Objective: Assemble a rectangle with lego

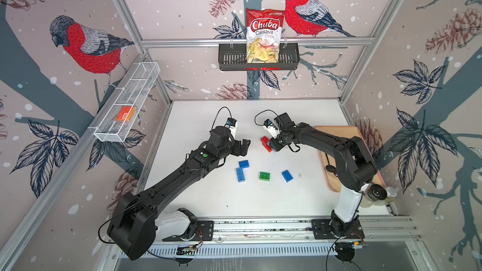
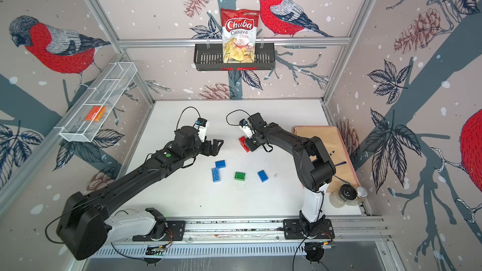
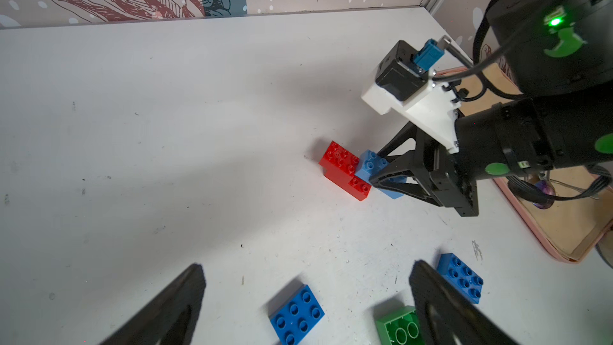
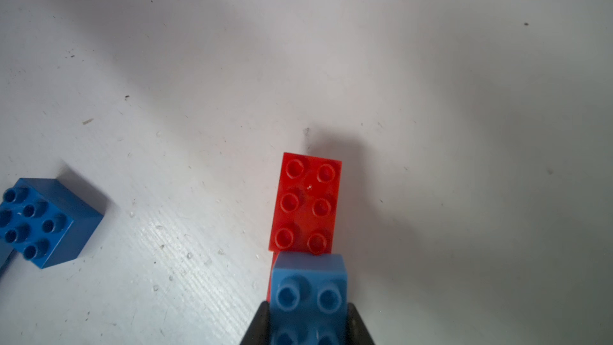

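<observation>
My right gripper is shut on a light blue brick, holding it against one end of the red bricks at the table's centre; whether they are joined I cannot tell. My left gripper hangs open to the left of them, nothing between its blurred fingers in the left wrist view. Toward the front lie blue bricks, another blue brick to the right, and a green brick.
A wooden tray with utensils is at the right, with jars at its front corner. A wire shelf is on the left wall, a black basket at the back. The table's back left is clear.
</observation>
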